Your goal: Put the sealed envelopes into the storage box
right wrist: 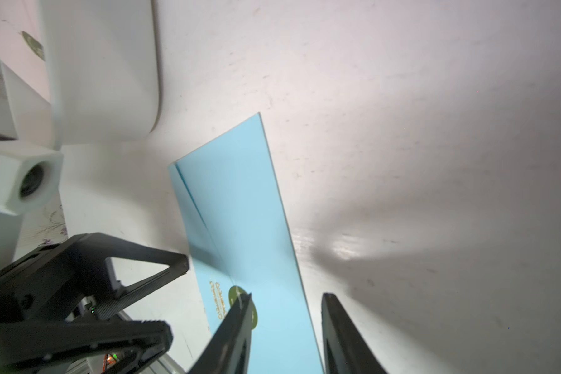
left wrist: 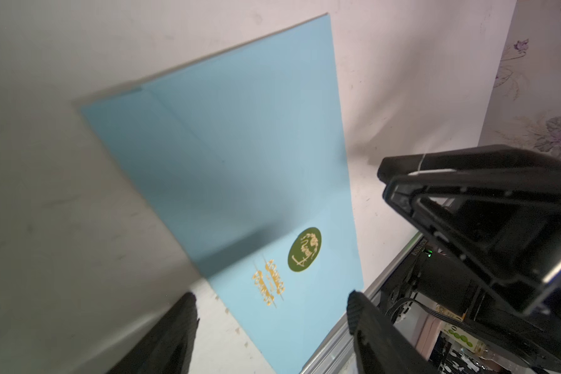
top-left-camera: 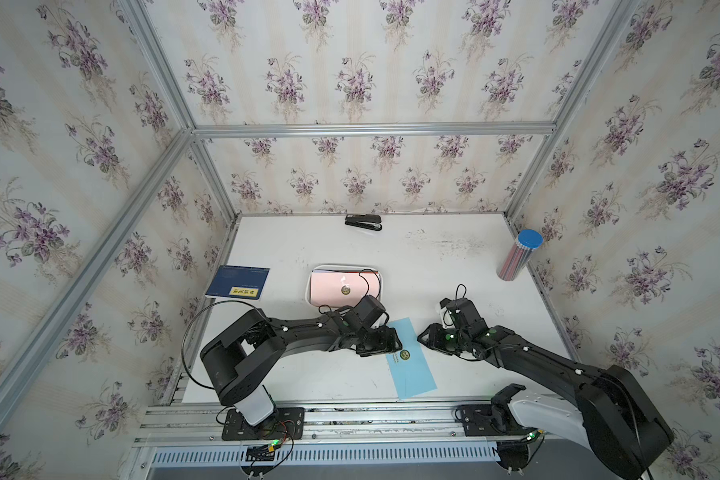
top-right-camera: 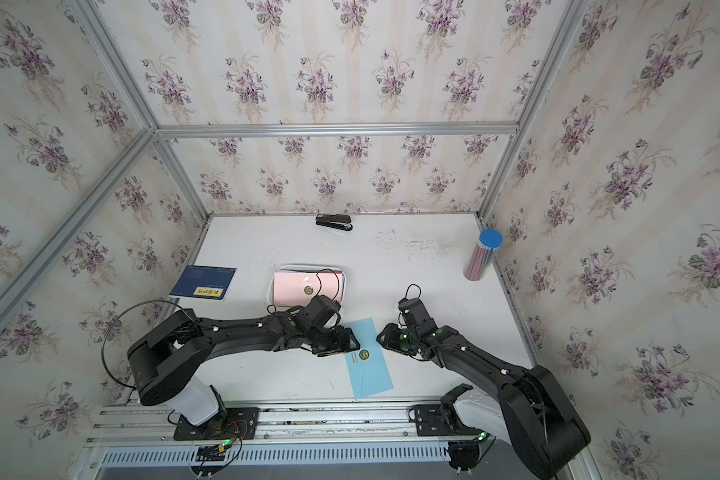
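Observation:
A light blue envelope (top-left-camera: 413,372) with a round seal lies flat on the table's front middle. The white storage box (top-left-camera: 308,292) holds a pink envelope (top-left-camera: 332,286) with a similar seal. My left gripper hovers over the blue envelope's left edge, fingers part open and nothing gripped between them. On the other side, my right gripper stands open near the right edge, its fingers (right wrist: 232,333) apart and empty. In the right wrist view, that edge runs down between the right fingers. The left arm covers part of the box's front in the top views.
A dark blue folder-like item (top-left-camera: 238,281) with a yellow patch lies at the table's left. A black stapler (top-left-camera: 363,221) rests at the back, and a blue-lidded cylinder (top-left-camera: 520,254) stands at the right. The back right of the table is clear except for the blue-lidded cylinder.

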